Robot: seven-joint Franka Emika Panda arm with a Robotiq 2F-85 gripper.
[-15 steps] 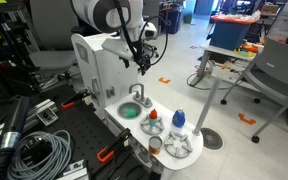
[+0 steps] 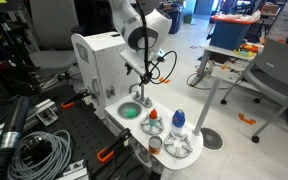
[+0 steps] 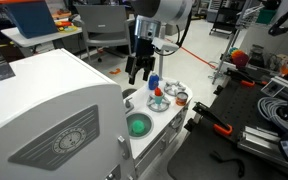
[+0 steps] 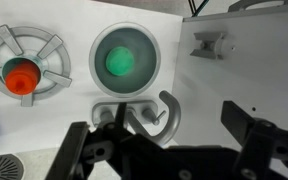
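Observation:
My gripper is open above the curved grey faucet (image 4: pixel 168 112) of a toy kitchen, with a wide gap between its dark fingers and nothing held. In exterior view 1 the gripper (image 2: pixel 146 74) hangs over the counter's back end, near the white cabinet. Inside the round grey sink (image 4: pixel 100 62) lies a green round item (image 4: pixel 120 62). A red-topped orange object (image 4: pixel 23 76) rests on a grey burner (image 4: pixel 58 45). The blue bottle (image 2: pixel 178 118) stands beside the burners; its edge shows at the left of the wrist view.
A white cabinet (image 3: pixel 74 125) with a handle flanks the sink. A can (image 2: pixel 155 146) stands at the counter's near end, close to a second burner (image 2: pixel 178 146). Coiled cable (image 2: pixel 44 155) and clamps lie on the dark table (image 2: pixel 79 130). Chairs stand beyond the counter.
The arm has shifted right in exterior view 1, and the gripper has come slightly lower over the sink end. The counter objects look unmoved.

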